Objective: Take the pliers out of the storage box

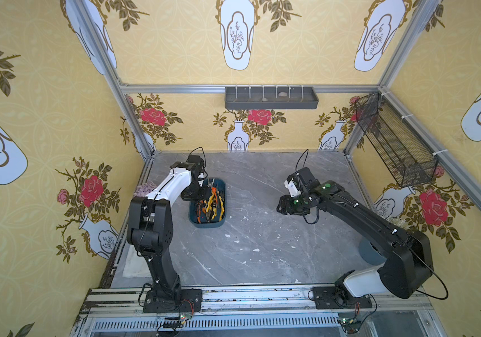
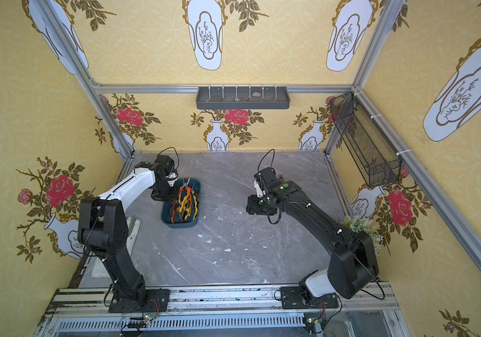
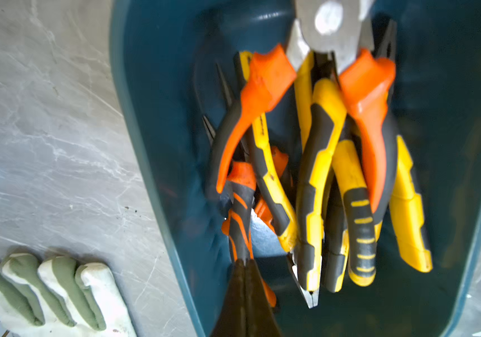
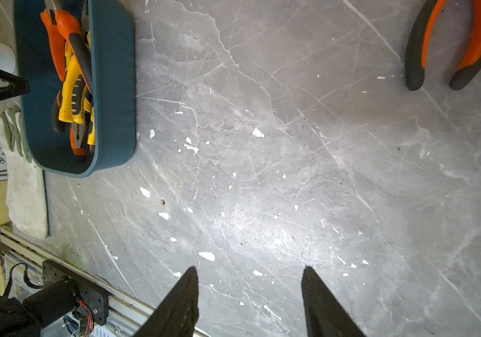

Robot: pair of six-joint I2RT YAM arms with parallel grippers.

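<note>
Several pliers with orange-black and yellow-black handles (image 3: 314, 185) lie heaped in the blue storage box (image 1: 209, 224). In the left wrist view my left gripper is over the box, fingers together. Its tips line up with the end of an orange-striped black handle (image 3: 240, 216); no grip on it shows. My right gripper stands apart over the bare tabletop, part open and empty. Another pair of orange-black pliers (image 4: 479, 42) lies on the table at the top right of the right wrist view, its head out of frame.
A white-and-green glove (image 3: 55, 297) lies left of the box. Clear grey tabletop (image 4: 274, 179) stretches between the box and my right arm. A mesh basket (image 1: 397, 140) hangs on the right wall, and a grey tray (image 1: 271, 98) at the back.
</note>
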